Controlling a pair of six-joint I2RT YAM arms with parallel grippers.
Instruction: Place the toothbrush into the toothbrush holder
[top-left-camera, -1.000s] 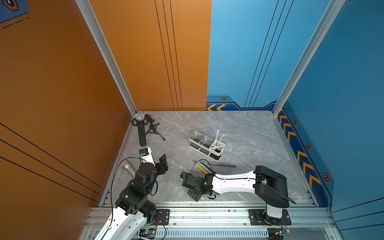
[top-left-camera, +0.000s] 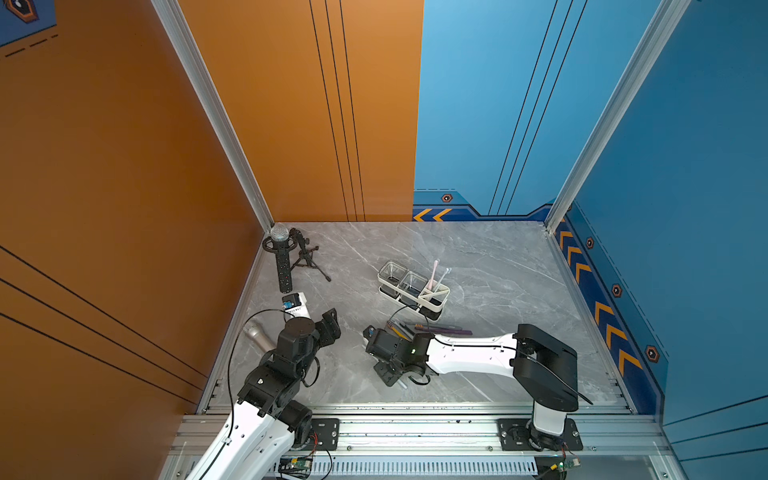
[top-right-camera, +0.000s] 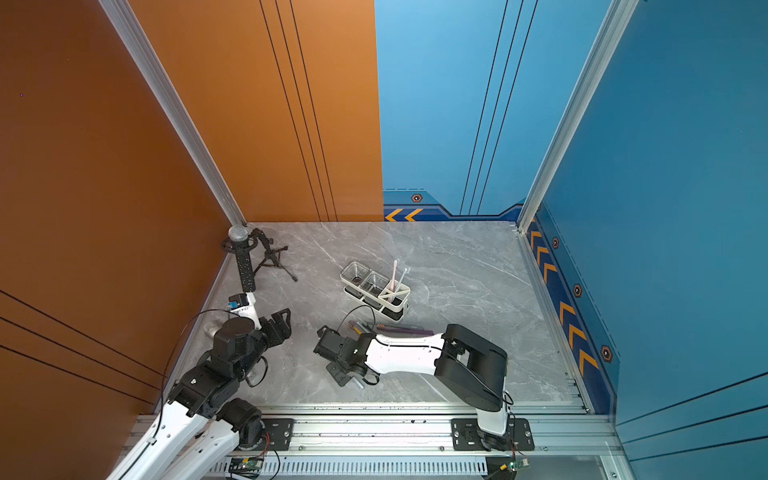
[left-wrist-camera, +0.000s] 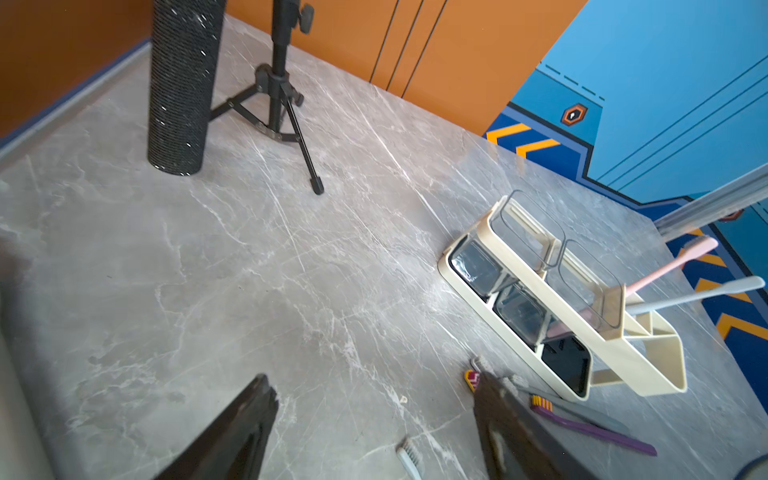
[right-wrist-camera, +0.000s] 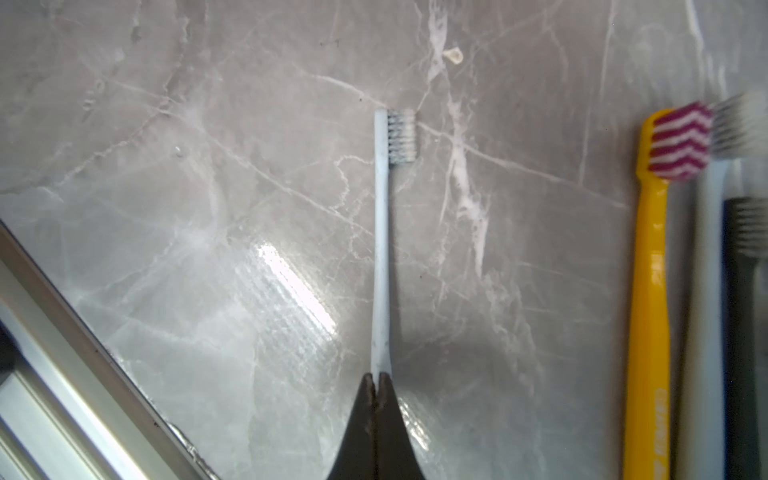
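Observation:
In the right wrist view, a pale blue toothbrush (right-wrist-camera: 381, 232) lies below my right gripper, bristles at the far end. The gripper is shut, its fingertips over the handle's near end; whether they grip it cannot be told. From above, the right gripper (top-left-camera: 389, 352) hides most of that brush. A cream toothbrush holder (top-left-camera: 421, 307) stands behind it, with a pink toothbrush (left-wrist-camera: 668, 265) and a pale blue-white toothbrush (left-wrist-camera: 704, 293) upright in its right-hand section. My left gripper is open and empty, off to the left.
Yellow (right-wrist-camera: 649, 320), white (right-wrist-camera: 704, 320) and dark (right-wrist-camera: 742, 360) toothbrushes lie right of the pale blue one; a purple toothbrush (left-wrist-camera: 596, 430) is near the holder. A microphone (top-left-camera: 283, 264) and small tripod (top-left-camera: 308, 257) occupy the back left. The back right is clear.
My right gripper has shifted slightly away from the front edge, covering more of the yellow brush from above. The left gripper has edged slightly right. The holder has stayed put.

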